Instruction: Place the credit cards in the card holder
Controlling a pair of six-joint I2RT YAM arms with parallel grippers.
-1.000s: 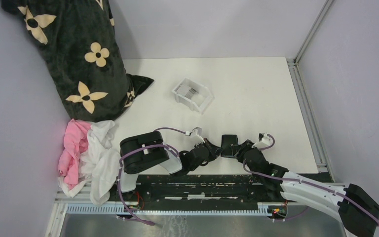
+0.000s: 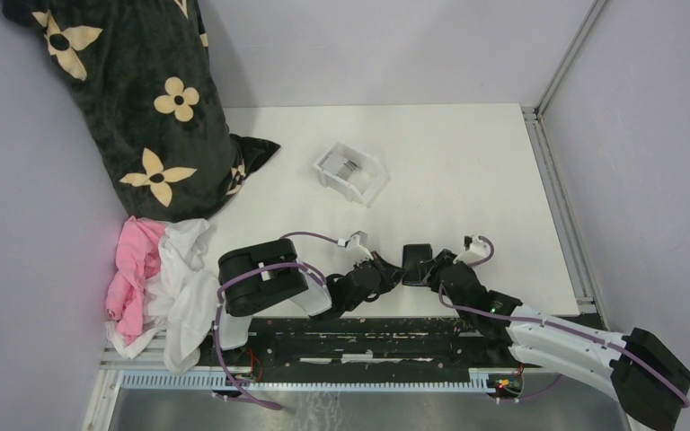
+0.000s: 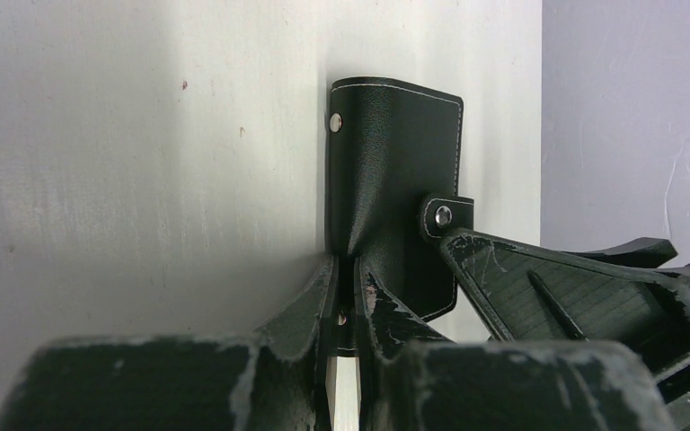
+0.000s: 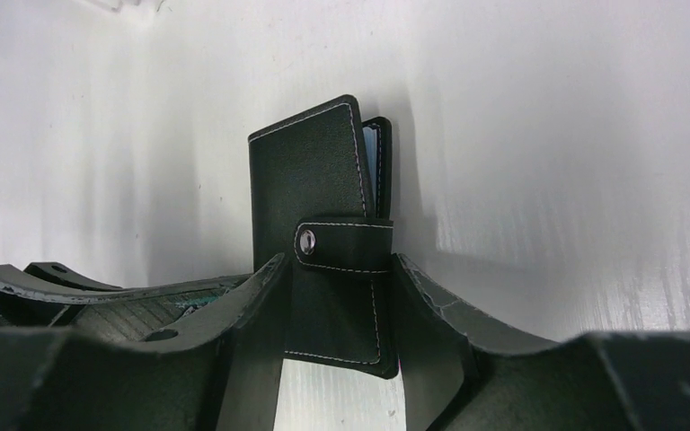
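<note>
The black leather card holder (image 2: 416, 254) lies closed on the table between my two grippers. In the left wrist view, my left gripper is shut on the holder's folded spine edge. My right gripper is parted at the opposite side, its fingers on either side of the snap strap (image 4: 346, 245), not closed on it. A pale bluish edge (image 4: 371, 157) shows inside the holder, between its covers. Far from both grippers, greyish cards (image 2: 339, 166) lie in the white box.
The white box (image 2: 375, 184) stands behind the holder, left of the table's middle. Pink cloth (image 2: 133, 278) and white cloth (image 2: 184, 283) lie at the left edge, below a dark flowered blanket (image 2: 144, 108). The right half of the table (image 2: 485, 171) is clear.
My right gripper and wrist have shifted slightly against the holder, the wrist moving a little to the left. The left arm, the holder and the white box look unchanged.
</note>
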